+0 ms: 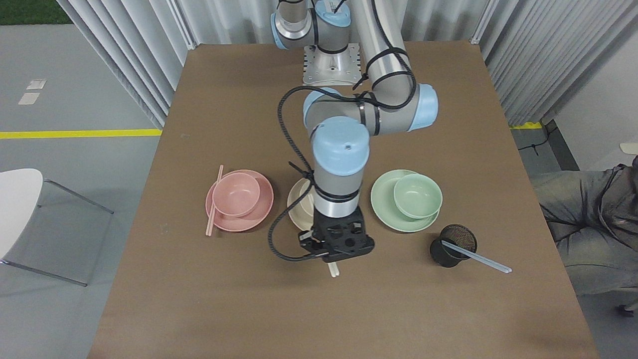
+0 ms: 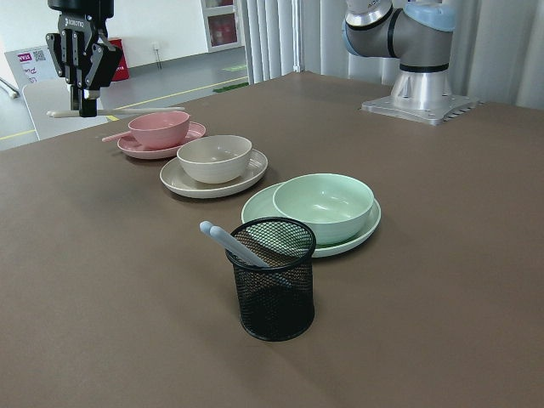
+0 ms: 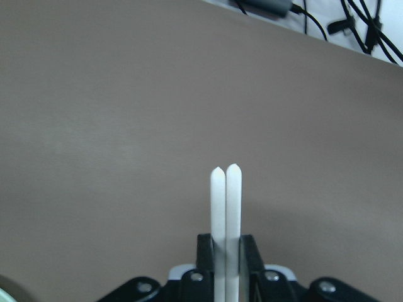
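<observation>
My gripper (image 2: 85, 109) is shut on a pair of white chopsticks (image 3: 233, 220), which it holds level above the table; in the front view it hangs over the cream bowl (image 2: 213, 157) and plate (image 2: 200, 189), partly hiding them. A pink bowl (image 1: 236, 194) on a pink plate (image 1: 251, 218) stands at the left with pink chopsticks (image 1: 213, 210). A green bowl (image 1: 417, 194) on a green plate (image 1: 389, 209) sits at the right. In front of that, a black mesh cup (image 1: 443, 255) holds pale blue chopsticks (image 1: 490, 263).
The brown table (image 1: 323, 305) is clear across its front part and far edges. The robot's base (image 2: 412, 110) stands at the back. A white chair (image 1: 15, 203) is at the left, and a person sits at the right, off the table.
</observation>
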